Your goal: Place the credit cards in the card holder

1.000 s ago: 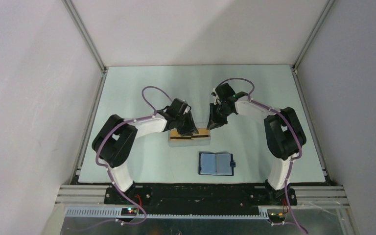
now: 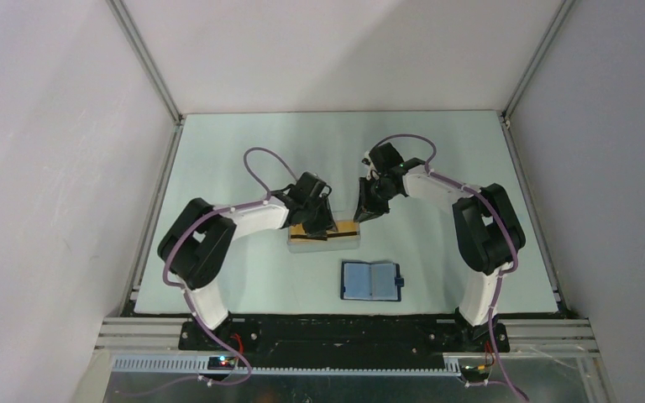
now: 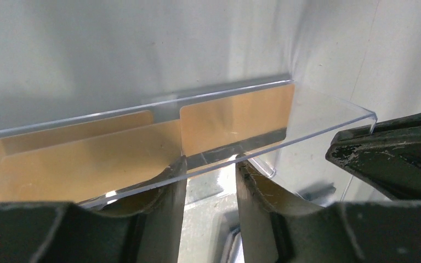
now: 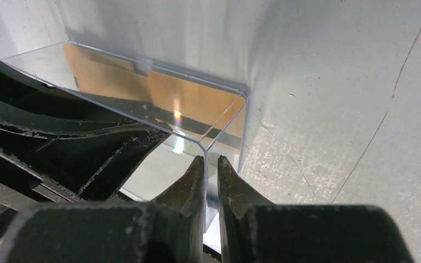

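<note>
Orange cards (image 3: 233,118) lie in a clear acrylic box (image 2: 302,245) at the table's middle. My left gripper is over the box, its fingertips at the near wall; whether it grips anything is unclear. My right gripper is shut on the box's right end wall. The dark card holder (image 2: 369,281), with pale blue inner faces, lies open in front of the box.
The back of the table and both front corners are clear. The two grippers are close together over the box, with the left gripper's body intruding into the right wrist view.
My left gripper and arm have shifted slightly over the box. The right arm, box and card holder look unmoved.
</note>
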